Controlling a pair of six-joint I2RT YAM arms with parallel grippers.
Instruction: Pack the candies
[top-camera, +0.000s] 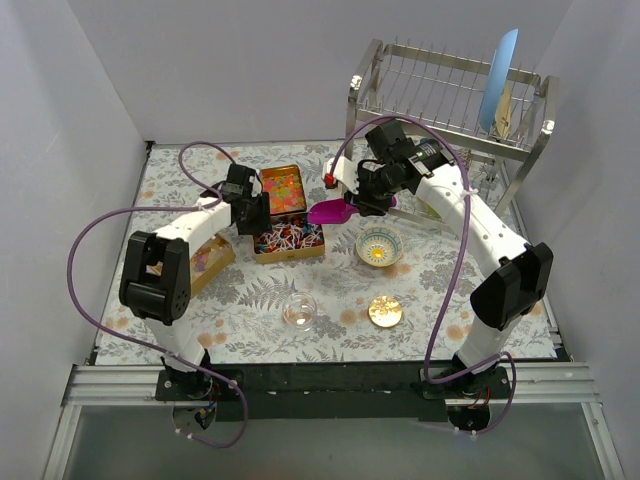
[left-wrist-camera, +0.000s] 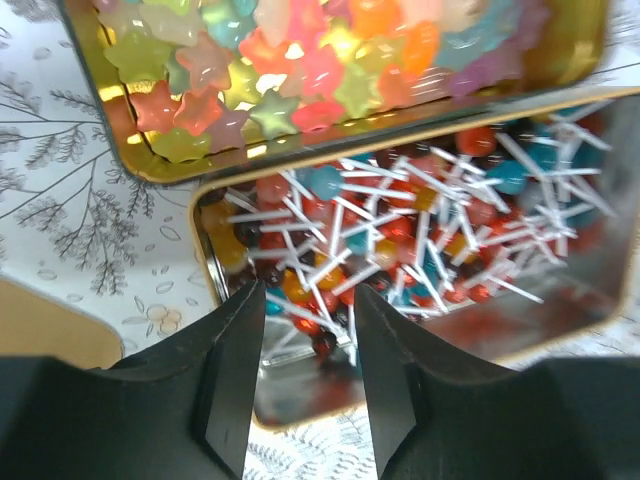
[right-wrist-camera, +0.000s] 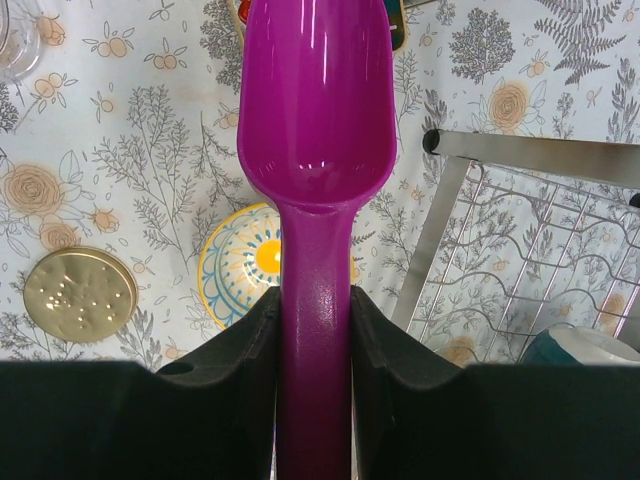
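A tin of lollipops (top-camera: 289, 238) sits in front of a tin of star-shaped candies (top-camera: 283, 186); both fill the left wrist view. My left gripper is over the lollipop tin's left end, its fingers slightly apart with nothing visible between them. My right gripper is shut on the handle of a magenta scoop (right-wrist-camera: 315, 110), whose empty bowl hangs just right of the lollipop tin in the top view.
A patterned bowl (top-camera: 378, 246) is below the scoop. A gold lid (top-camera: 385, 311) and clear bowl (top-camera: 299, 311) lie nearer the front. A wooden container (top-camera: 210, 265) is at left, a metal rack (top-camera: 450, 90) at back right.
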